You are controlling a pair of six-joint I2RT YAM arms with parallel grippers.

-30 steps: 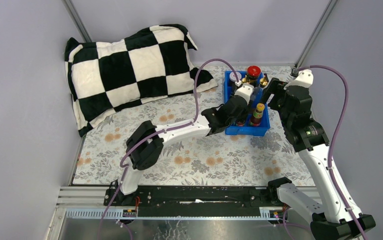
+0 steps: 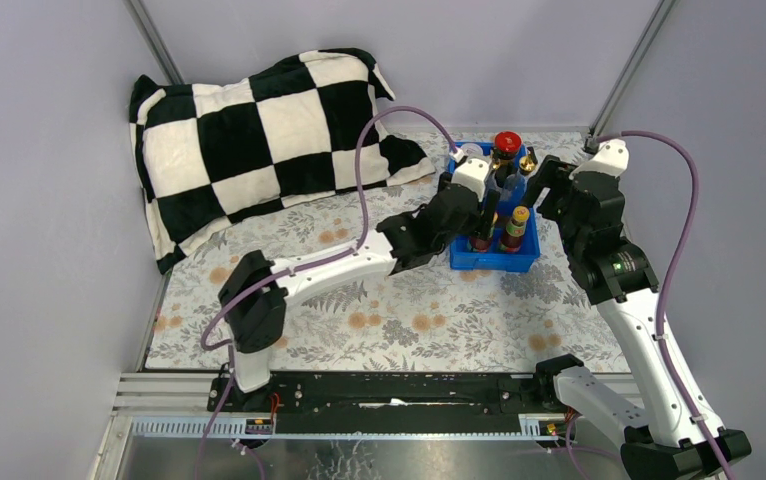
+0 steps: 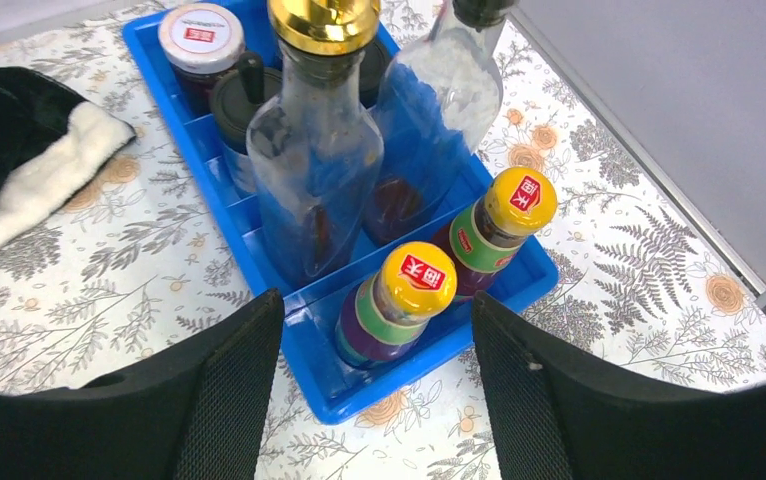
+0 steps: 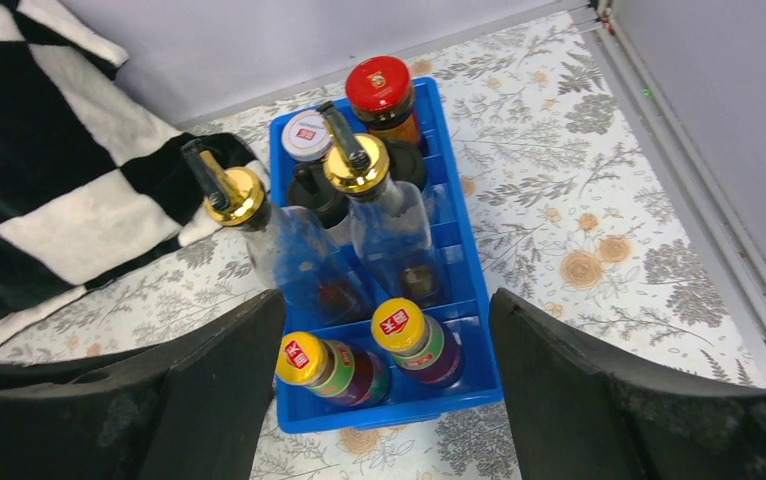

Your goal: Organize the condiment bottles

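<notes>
A blue divided basket (image 2: 494, 262) holds two yellow-capped bottles (image 3: 384, 320) (image 4: 419, 350) in its near section, two tall gold-topped glass bottles (image 3: 314, 190) (image 4: 389, 240) in the middle, and jars behind, including a red-lidded jar (image 4: 379, 85) and a white-lidded jar (image 3: 202, 45). My left gripper is open above the near section, over a yellow-capped bottle, with none visibly gripped. My right gripper is open and hovers over the basket's right side, holding nothing.
A black-and-white checkered cloth (image 2: 284, 125) lies along the back left of the patterned table (image 2: 379, 330). The table's middle and front left are clear. Walls border the back and right.
My left arm has drawn back slightly toward the left, its wrist rising a little in the top view. The right arm and basket look unchanged.
</notes>
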